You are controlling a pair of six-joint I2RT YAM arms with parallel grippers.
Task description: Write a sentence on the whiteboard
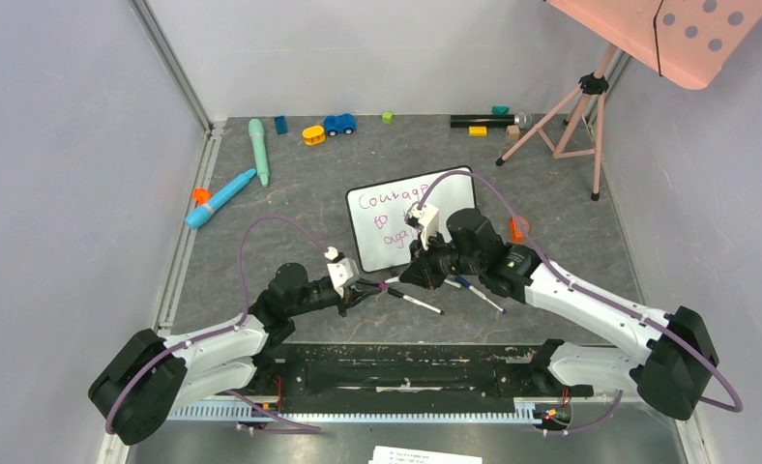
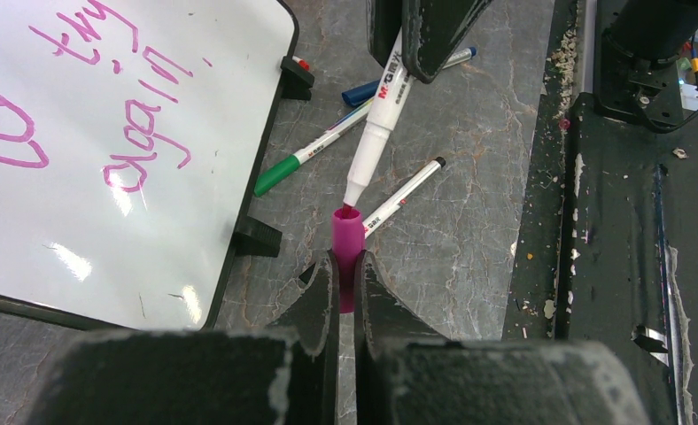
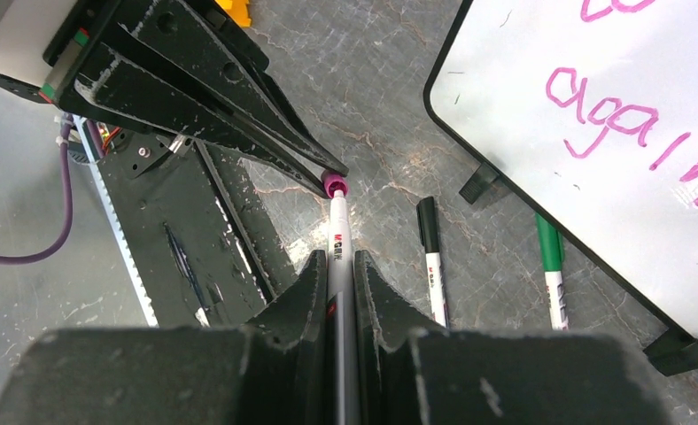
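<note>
My left gripper is shut on a pink marker cap, whose open end faces the marker. A white marker is held in my right gripper, which is shut around its barrel. The marker's tip is at the mouth of the cap; how far it goes in is hard to tell. In the top view both grippers meet in front of the whiteboard. Pink handwriting covers the board, with "try" and "again" readable in the left wrist view.
On the table lie a black-capped marker, a green-capped marker and a blue-capped marker, close to the board's near edge. Toys such as a blue car stand at the back. The left side of the table has a long blue object and a long teal one on it.
</note>
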